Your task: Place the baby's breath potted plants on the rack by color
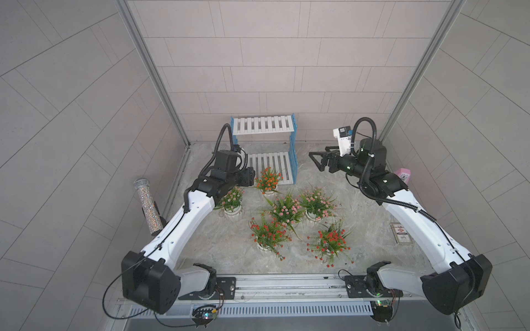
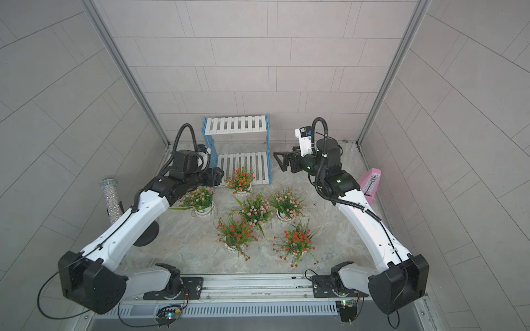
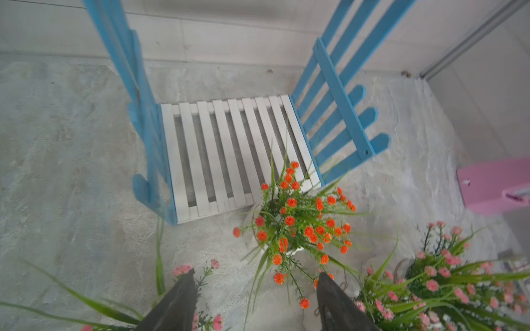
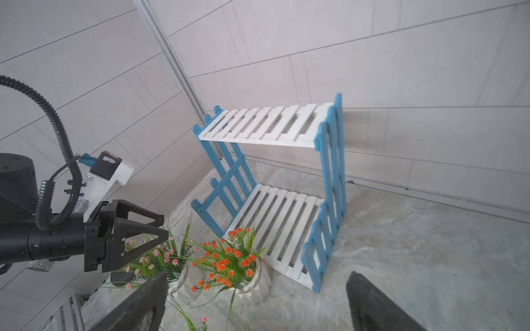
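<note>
The two-tier rack [image 1: 262,124], white slats with blue sides, stands empty at the back. An orange plant [image 3: 292,231] sits before its lower shelf. Pink plants stand at the left [image 1: 232,193], centre [image 1: 284,212] and right [image 1: 317,201]; red-orange plants at front centre [image 1: 267,237] and front right [image 1: 331,242]. My left gripper [image 1: 245,176] is above the plants facing the rack; in its wrist view the fingers are apart, with nothing visibly held. My right gripper [image 1: 319,160] hangs open right of the rack, with nothing between its fingers.
A pink object [image 2: 371,184] leans at the right wall, and a cylinder of beads [image 1: 148,204] stands at the left. A small framed card [image 1: 401,232] lies at the right. The floor right of the rack is clear; walls enclose the space.
</note>
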